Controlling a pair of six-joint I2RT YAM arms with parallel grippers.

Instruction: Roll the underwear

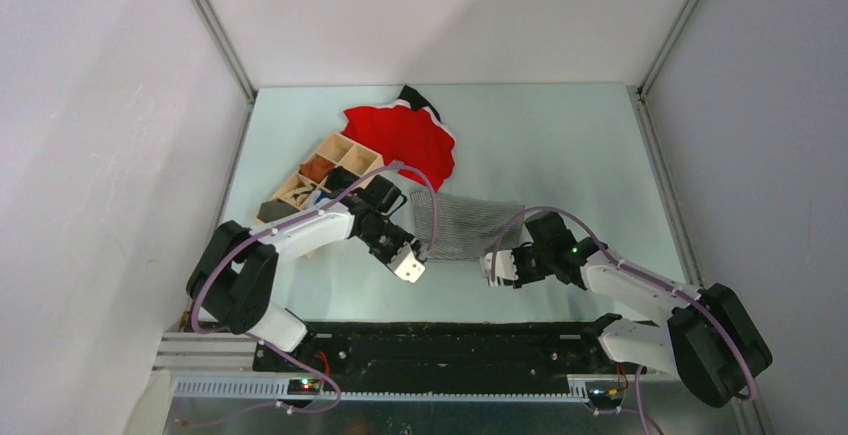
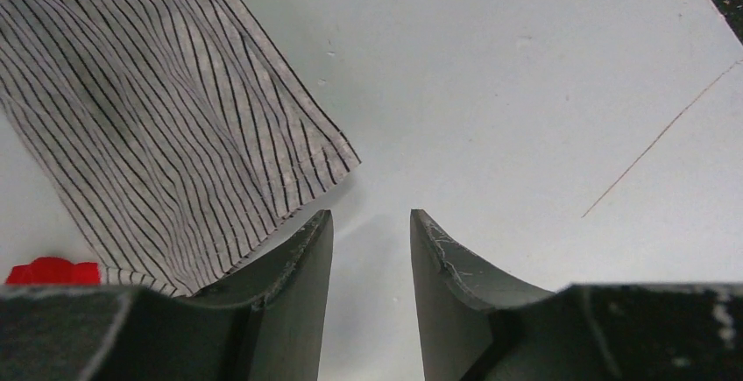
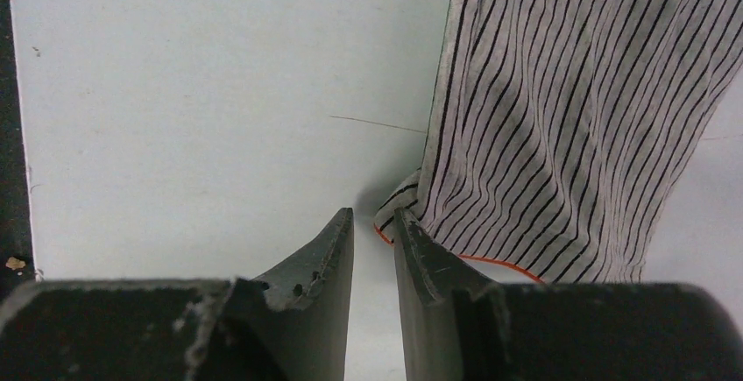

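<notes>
The grey underwear with dark stripes (image 1: 468, 228) lies spread out as a flat folded rectangle in the middle of the table. My left gripper is part open just off one corner of the cloth (image 2: 324, 158), with bare table between its fingers. At the opposite near corner, my right gripper also stands part open. One of its fingers (image 3: 416, 250) overlaps the corner of the underwear (image 3: 526, 136) in the right wrist view, and whether it touches the cloth is unclear. An orange-red seam shows at that corner.
A wooden compartment box (image 1: 368, 158) with folded clothing inside stands at the left, partly behind my left arm. Red cloth (image 1: 405, 140) with a black part lies at the back. The table's right side and front strip are clear.
</notes>
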